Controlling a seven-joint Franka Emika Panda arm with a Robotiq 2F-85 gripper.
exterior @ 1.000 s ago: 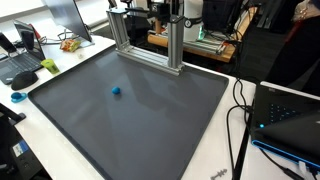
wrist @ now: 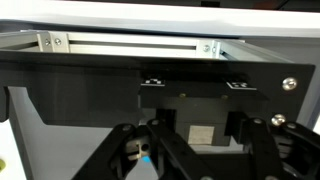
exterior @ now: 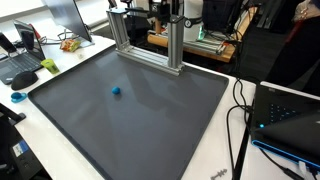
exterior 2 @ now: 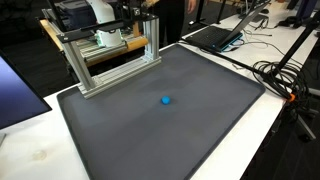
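A small blue round object (exterior: 116, 90) rests on the dark grey mat, and exterior view 2 shows the same blue object (exterior 2: 166, 99) near the mat's middle. In the wrist view my gripper reaches in from the bottom edge, shut on a dark block (wrist: 200, 112) between its fingers. A pale tan square (wrist: 201, 133) shows on the lower part of that block. Behind it a wide black panel (wrist: 80, 90) spans the view. Neither exterior view shows the fingertips clearly.
A silver metal frame (exterior: 150, 57) stands at the mat's far edge. Much of the grey mat (exterior: 150, 125) is bare. A black case (exterior: 285, 125) sits at right, with cables beside it. A yellow-green cup (exterior: 50, 66) stands on the left.
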